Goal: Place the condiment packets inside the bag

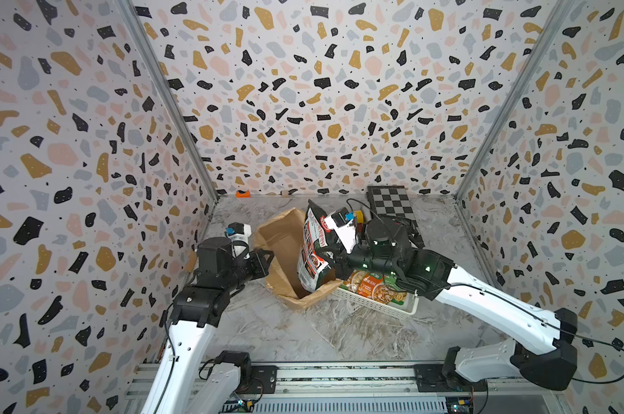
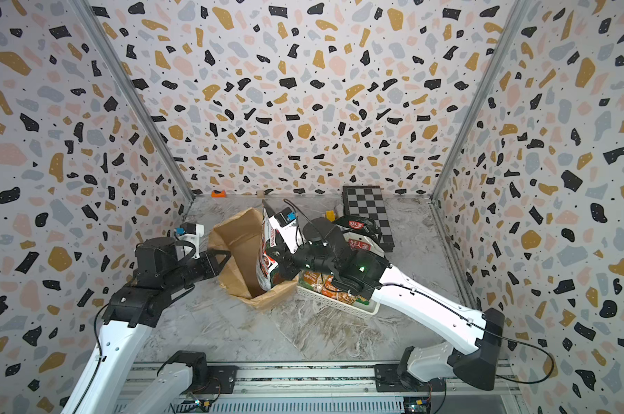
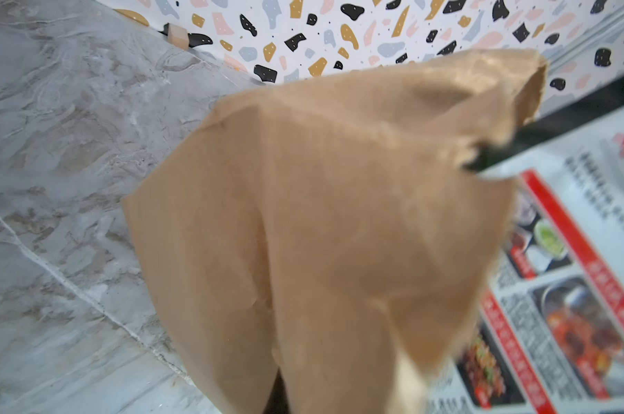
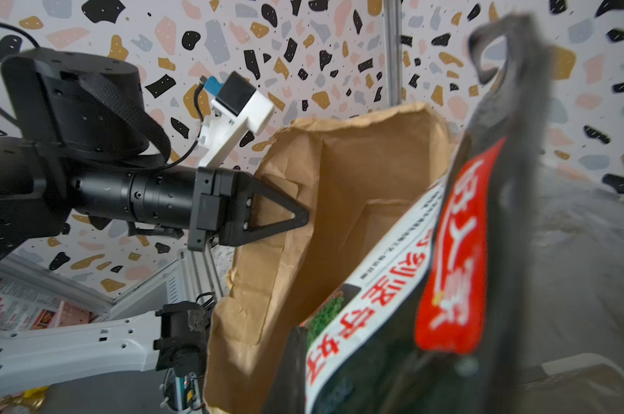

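The brown paper bag (image 1: 282, 231) stands with its mouth open, leaning left. A large black, white and red condiment packet (image 1: 312, 249) is upright over its right side, its lower end inside the mouth. My right gripper (image 1: 336, 260) is shut on the packet's right side; the packet (image 4: 395, 310) hides its fingers in the right wrist view. At the bag's left rim, my left gripper is shut on the paper. In the left wrist view the bag (image 3: 325, 227) creases toward a dark fingertip (image 3: 278, 396) at the bottom. The bag's floor is mostly hidden.
A white basket (image 1: 384, 308) with orange and green food packs sits right of the bag, under my right arm. More dark packets (image 2: 360, 231) lie behind it. A checkered board (image 2: 364, 207) is at the back. Marble table is bare in front.
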